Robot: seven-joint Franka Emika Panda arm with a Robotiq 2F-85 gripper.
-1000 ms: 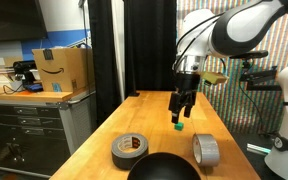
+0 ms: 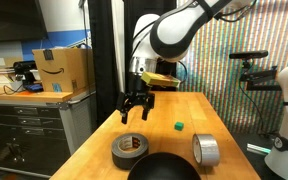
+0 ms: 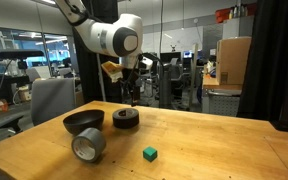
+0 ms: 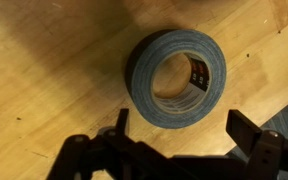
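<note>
A dark grey tape roll (image 2: 129, 149) lies flat on the wooden table, its hole facing up. From the wrist view, the roll (image 4: 142, 86) sits just ahead of the fingers, with a printed label inside its core. My gripper (image 2: 134, 117) hovers above the roll, clear of it, pointing down. Its fingers (image 4: 122, 124) are spread wide with nothing between them. Exterior view 2 also has the gripper (image 3: 126, 94) over the roll (image 3: 126, 120).
A black bowl (image 3: 84, 121) stands beside the roll. A silver tape roll (image 2: 206, 151) rests on its side near the bowl, and a small green cube (image 3: 150, 154) lies apart from it. Much of the table (image 3: 219, 145) is bare.
In exterior view 1 my arm has swung left, from near the green cube to above the dark tape roll. The objects on the table have stayed put.
</note>
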